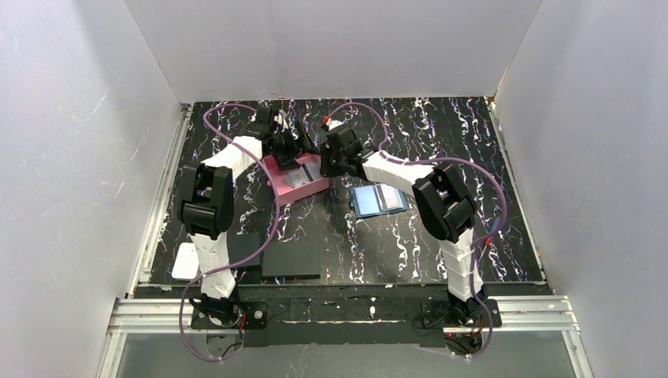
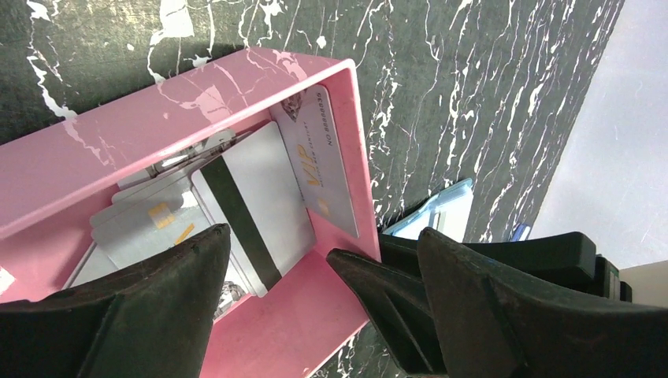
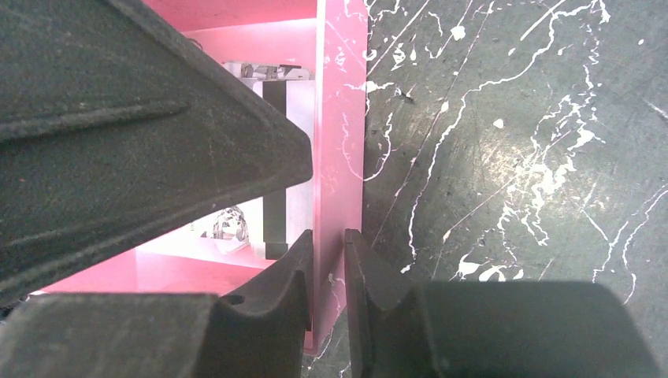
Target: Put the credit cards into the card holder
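Note:
Inside the pink box (image 1: 303,190) lie several cards, among them a white card with a black stripe (image 2: 256,201). A grey card with gold letters (image 2: 321,153) leans against the box's end wall. My left gripper is open above the cards, its fingers wide apart and nothing held. In the right wrist view, my right gripper straddles the box's side wall, one finger inside and one outside; whether it pinches the wall cannot be told. The blue card holder (image 1: 366,202) lies spread open on the table, with a pale panel on its right half.
Dark flat blocks (image 1: 291,259) and a white item (image 1: 186,261) lie at the front left. The marbled table (image 1: 394,252) is clear in front of the holder. Purple cables (image 1: 277,206) hang along both arms, the left one crossing close to the box.

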